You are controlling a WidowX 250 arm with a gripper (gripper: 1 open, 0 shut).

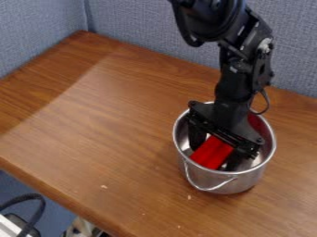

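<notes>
A silver metal bucket (210, 180) with a wire handle stands on the wooden table at the right. A red block (212, 153) lies inside it. My black gripper (223, 130) reaches down from the top into the bucket, open, with its fingers over and around the red block. Part of the block and the bucket's interior are hidden behind the gripper. A bit of red also shows at the back of the bucket, behind the gripper.
The wooden table (93, 111) is clear to the left of the bucket. Blue-grey padded walls border it at the back and left. Some black cable and a pale object (15, 226) are at the lower left corner.
</notes>
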